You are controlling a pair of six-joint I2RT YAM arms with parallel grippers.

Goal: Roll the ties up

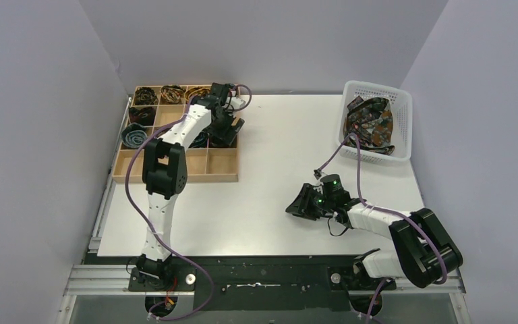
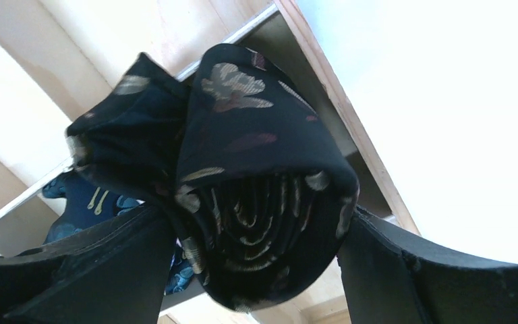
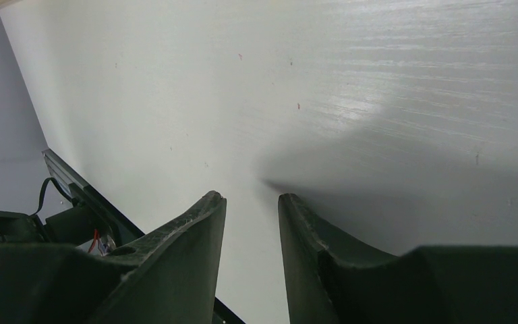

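Note:
A dark navy tie [image 2: 256,128] with pale leaf patterns, folded in a loose roll, sits in a compartment of the wooden divided box [image 1: 222,162]. My left gripper [image 1: 233,131] is over it, fingers apart on either side of the roll in the left wrist view, open. My right gripper [image 1: 300,206] hangs low over the bare table at the right, its fingers [image 3: 195,250] slightly apart with nothing visible between them. Other rolled ties, such as a grey-blue one [image 1: 134,137] and a yellow one [image 1: 197,92], fill other compartments.
A white basket [image 1: 399,118] with patterned ties stands at the back right, with a purple cable over its front. The middle of the table [image 1: 263,202] is clear. Grey walls surround the table.

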